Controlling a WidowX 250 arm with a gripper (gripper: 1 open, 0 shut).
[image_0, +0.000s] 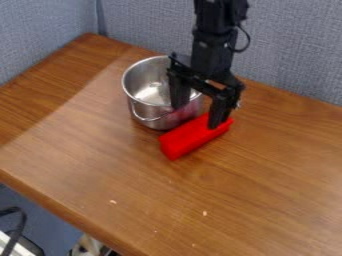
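A red rectangular block lies diagonally on the wooden table, just in front and to the right of a steel pot. My black gripper is open and hangs low over the pot's right side and the red object's far end, one finger over the pot, the other reaching down beside its right rim toward the red object. Whether it touches either is unclear.
Padded grey-blue walls rise behind and to the left of the table. The right and front of the table are clear. Beyond the front-left edge are dark cables on the floor.
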